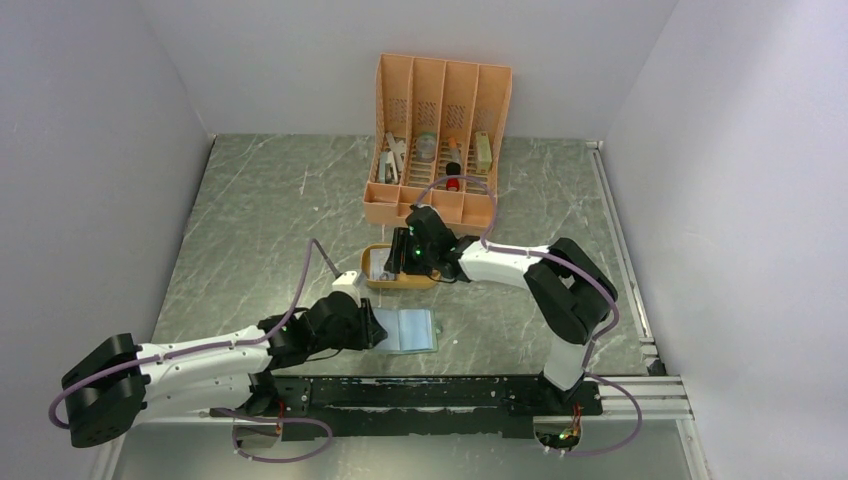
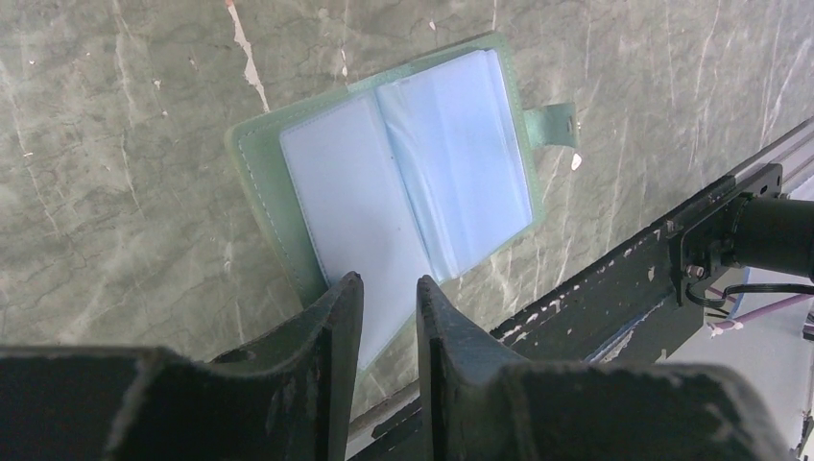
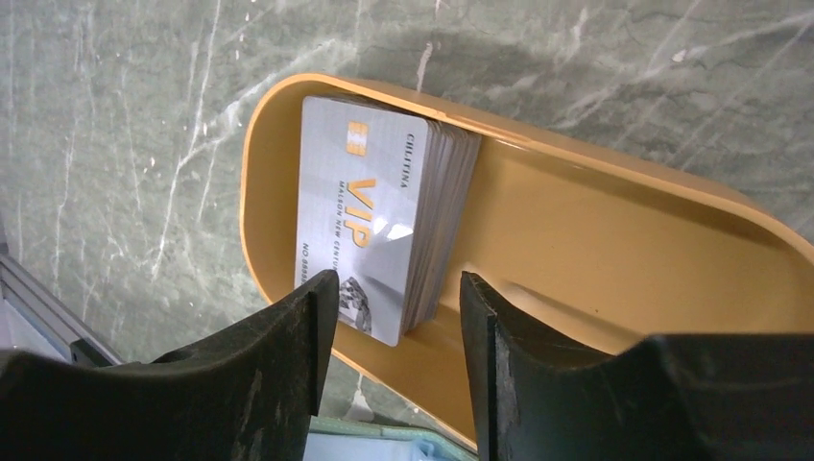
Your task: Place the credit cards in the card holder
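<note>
A stack of silver VIP credit cards [image 3: 357, 211] leans at the left end of an orange tray [image 3: 614, 250]. My right gripper is open over it, fingertips at the stack's lower part. The pale green card holder [image 2: 259, 182] lies open on the table, clear sleeves showing, in the left wrist view. My left gripper is part open at the holder's near left end, with nothing visible between its fingers.
A peach organizer [image 1: 440, 100] with small items stands behind the tray. The grey table [image 1: 260, 210] is clear to the left and right. A black rail runs along the front edge.
</note>
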